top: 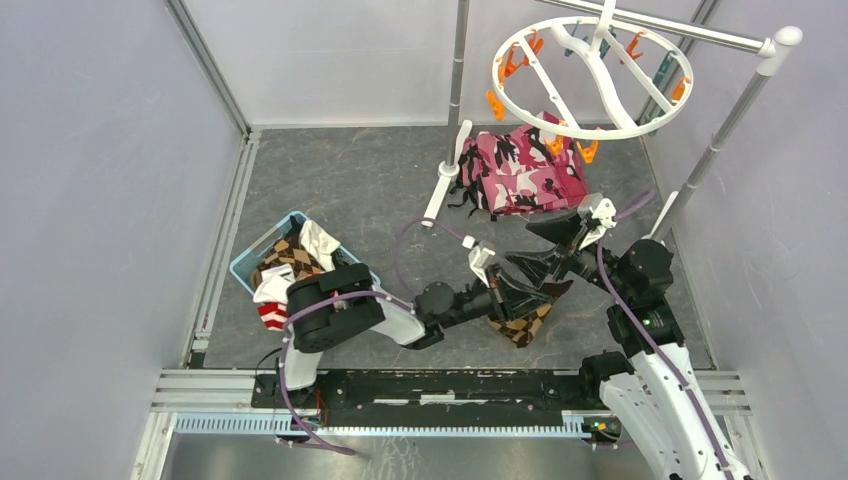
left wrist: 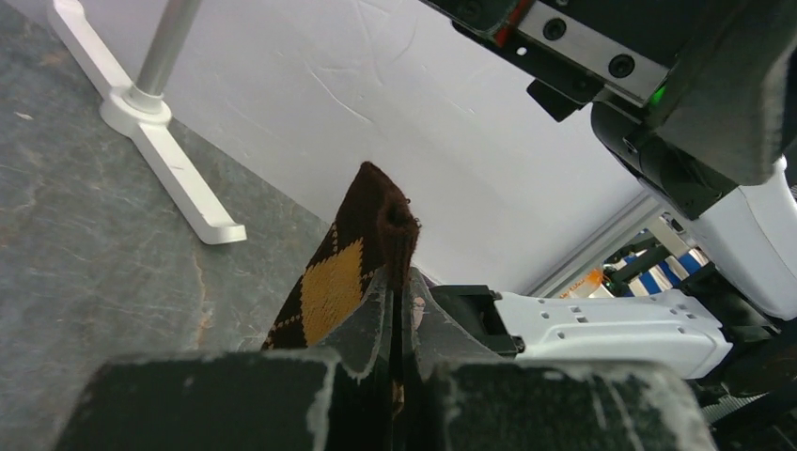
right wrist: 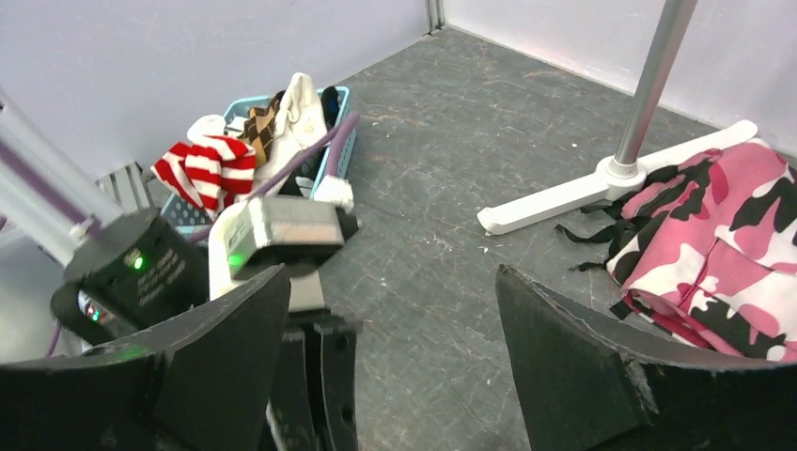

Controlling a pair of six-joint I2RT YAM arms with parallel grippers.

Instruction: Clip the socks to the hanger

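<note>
A brown sock with tan diamonds (left wrist: 334,282) is pinched in my left gripper, its dark cuff sticking up past the fingertips. From above, the same checkered sock (top: 522,327) hangs below that gripper, partly covered by the arm. My right gripper is open, nothing visible between its fingers. In the top view its fingers (top: 555,230) are close beside the left gripper; whether they touch the sock cannot be told. The round white hanger (top: 508,100) hangs at the upper right with orange clips (top: 588,151) and teal clips on it.
A blue basket (top: 240,262) of several socks, including a red-striped one (right wrist: 209,171), stands at the left. A pink camouflage bag (top: 520,175) lies on the floor under the hanger. White stand feet (top: 440,195) stand beside it. Floor between basket and bag has a white stand foot on it.
</note>
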